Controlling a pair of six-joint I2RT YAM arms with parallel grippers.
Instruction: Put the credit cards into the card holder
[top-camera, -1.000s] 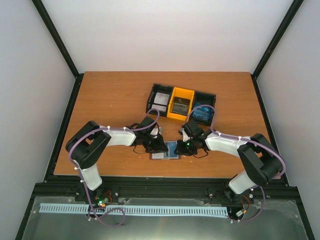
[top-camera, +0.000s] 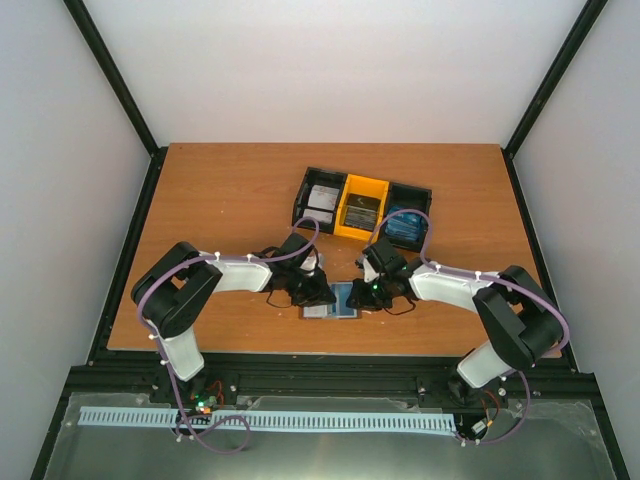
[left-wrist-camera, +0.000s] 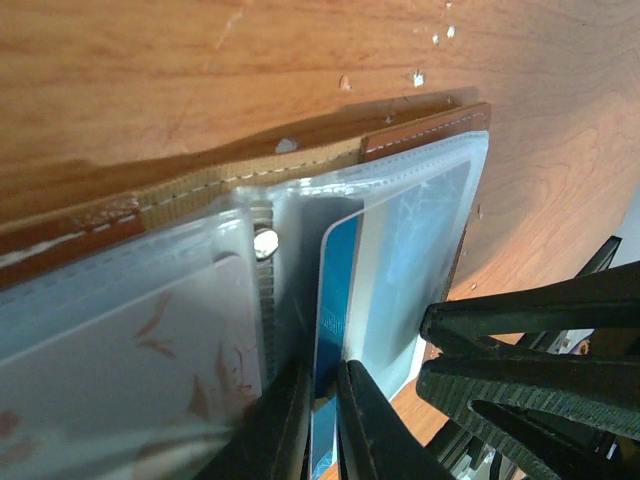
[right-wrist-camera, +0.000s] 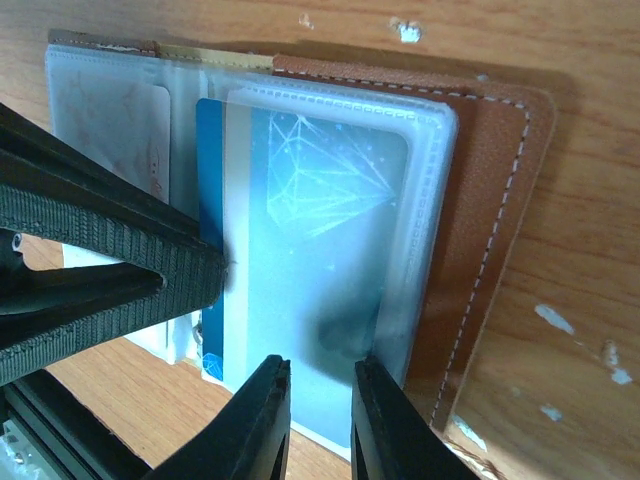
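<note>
The open card holder (right-wrist-camera: 487, 230), brown leather with clear sleeves, lies flat on the table between my two arms. A blue card (right-wrist-camera: 210, 180) sits mostly inside its right-hand clear sleeve (right-wrist-camera: 425, 190), with a dark blue strip sticking out on the inner side. My left gripper is shut on that protruding edge. My right gripper is part open above the sleeve's near part, its fingertips a little apart; contact with the plastic cannot be told. A pale card (left-wrist-camera: 130, 350) with reddish marks lies in the left-hand sleeve.
Behind the arms stands a three-part bin: a black section (top-camera: 311, 203) with white cards, a yellow one (top-camera: 367, 187) with dark cards, a black one (top-camera: 409, 208) with blue cards. Table is clear to both sides. The two grippers are very close together.
The right arm has shifted slightly left, nearer the left gripper. The left arm and the holder look unmoved.
</note>
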